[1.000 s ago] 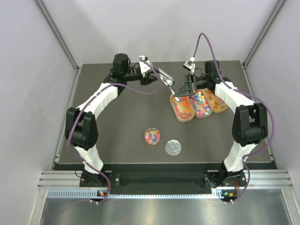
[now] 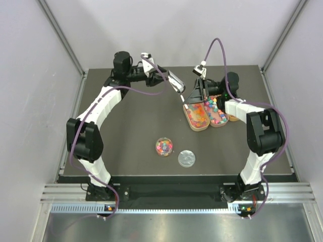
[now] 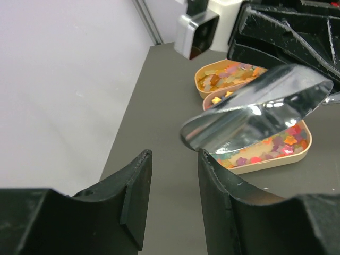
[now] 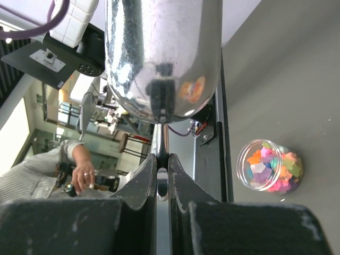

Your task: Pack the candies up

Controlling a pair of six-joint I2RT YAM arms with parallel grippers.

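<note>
A shiny metal scoop (image 2: 176, 82) is held in the air by its handle, with my right gripper shut on it. Its bowl (image 3: 260, 114) points toward my left gripper, which stands open and empty just short of it. No candy shows in the part of the bowl I can see. A round clear jar (image 2: 164, 146) of mixed candies stands upright on the table, its mouth open in the right wrist view. Beside it lies a silver lid (image 2: 186, 158). Candies also fill a cream bin (image 2: 195, 127) and a pink bin (image 2: 218, 125).
A third, yellowish bin (image 2: 233, 118) is mostly covered by my right arm. The bins sit together at right of centre. Bare table (image 2: 126, 136) spreads to the left of the jar. Purple cables loop over both arms.
The scoop, with my right gripper on it, has shifted a little to the left. My left gripper has also drawn left and slightly up in the top view. Jar and lid have stayed put.
</note>
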